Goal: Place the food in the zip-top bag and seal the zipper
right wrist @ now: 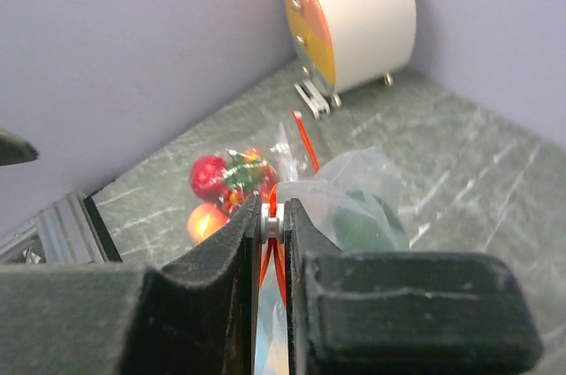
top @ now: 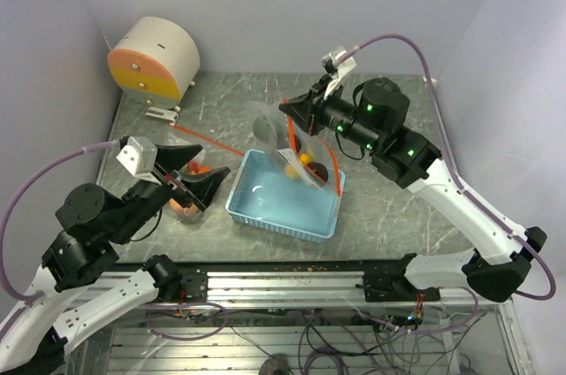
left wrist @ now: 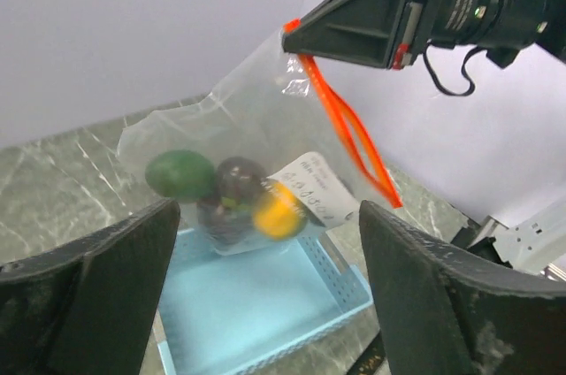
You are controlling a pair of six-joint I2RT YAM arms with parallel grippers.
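Note:
A clear bag with an orange zip edge (left wrist: 340, 114) hangs tilted from my right gripper (top: 290, 108), which is shut on the orange edge at one end. Inside it lie a green item (left wrist: 179, 174), dark round ones (left wrist: 239, 182) and a yellow one (left wrist: 279, 213). The bag is above the blue basket (top: 274, 207). My left gripper (top: 212, 182) stands open with nothing between its fingers, to the left of the bag. In the right wrist view, the orange strip (right wrist: 276, 251) runs down between the right fingertips.
A second clear bag with red and orange produce (right wrist: 232, 180) and an orange strip lies on the grey table at the left, partly under the left arm. A white drum with an orange and yellow face (top: 155, 58) stands at the back left. The table's right side is free.

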